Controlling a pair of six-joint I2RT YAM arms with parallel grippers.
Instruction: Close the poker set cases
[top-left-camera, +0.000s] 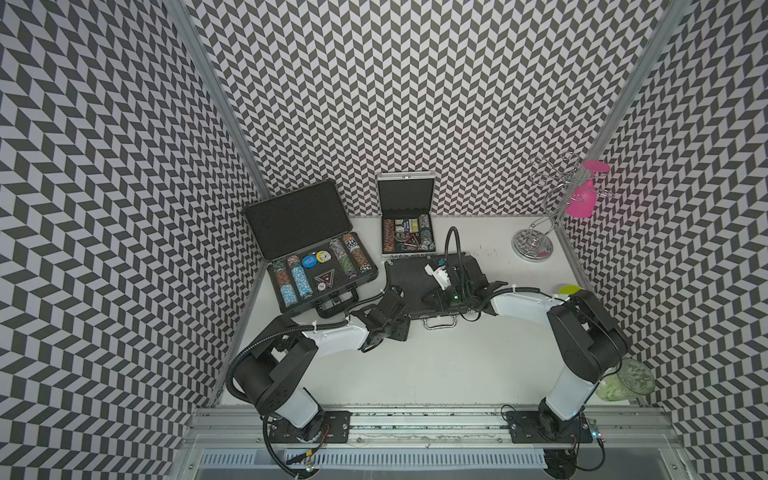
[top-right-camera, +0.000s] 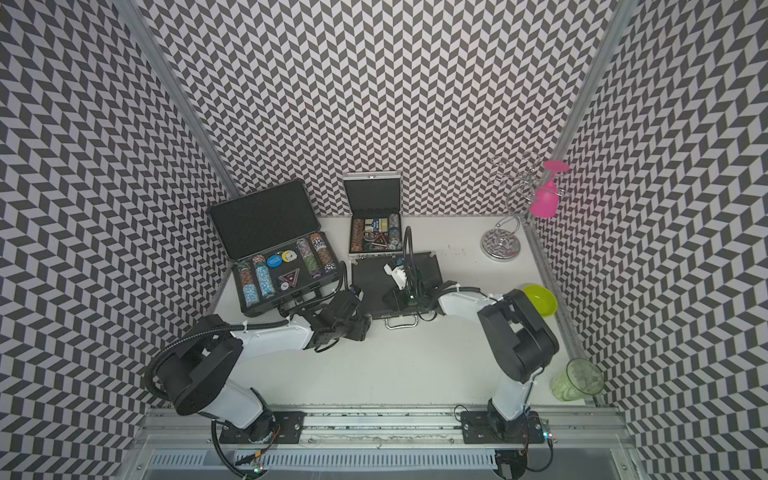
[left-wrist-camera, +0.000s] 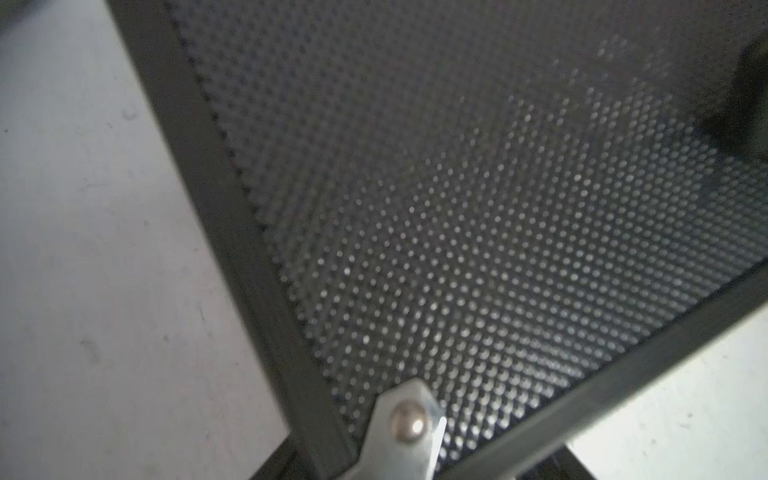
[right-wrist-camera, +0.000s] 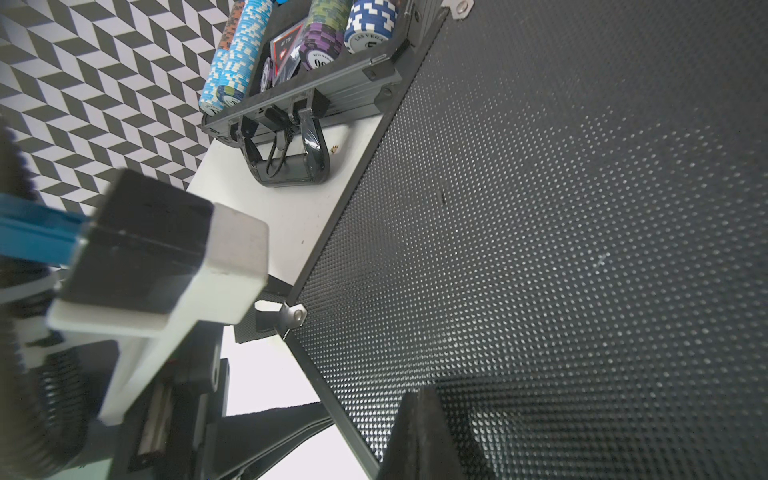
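A closed black case (top-left-camera: 412, 272) lies in the centre, its dimpled lid (left-wrist-camera: 480, 200) filling both wrist views. My left gripper (top-left-camera: 400, 316) is at its front-left corner, fingertips mostly hidden beneath it in the left wrist view, so whether the gripper is open or shut is unclear. My right gripper is shut over the lid, nothing visible between its fingers. A large case (top-left-camera: 292, 220) stands open at the left, showing chips and a handle (right-wrist-camera: 296, 168). A small case (top-left-camera: 405, 194) stands open at the back, lid upright.
A chrome stand with pink parts (top-right-camera: 544, 200) is at back right. A green bowl (top-right-camera: 541, 301) and a glass jar (top-right-camera: 576, 382) sit along the right edge. The front of the table is clear apart from the arms.
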